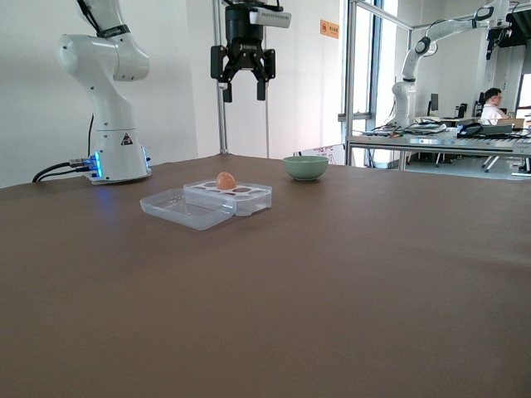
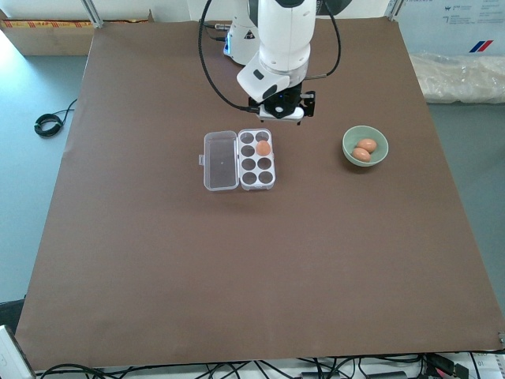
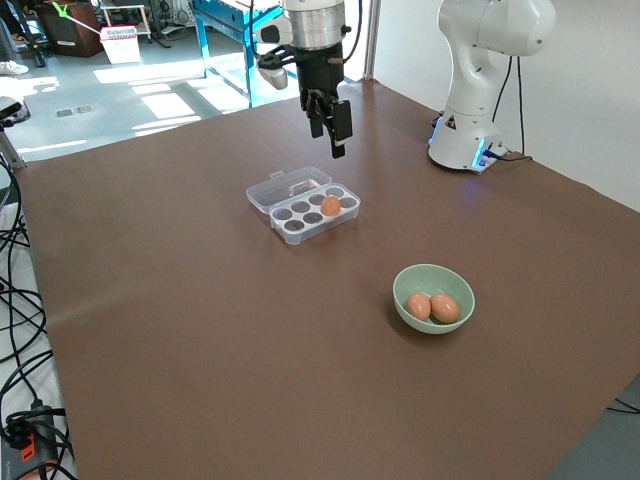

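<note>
An open clear egg tray (image 2: 256, 162) sits mid-table, lid flat to its left in the camera left view, one brown egg (image 3: 330, 205) in it. A green bowl (image 3: 432, 281) holds two brown eggs (image 3: 444, 308), apart from the tray. My gripper (image 1: 242, 89) hangs high above the table behind the tray; in the top view its fingers stand apart with nothing between them.
The brown table (image 2: 260, 260) is mostly clear. A white robot base (image 3: 462, 140) stands at its back. Cables (image 2: 87, 371) run along the near edge outside the tabletop.
</note>
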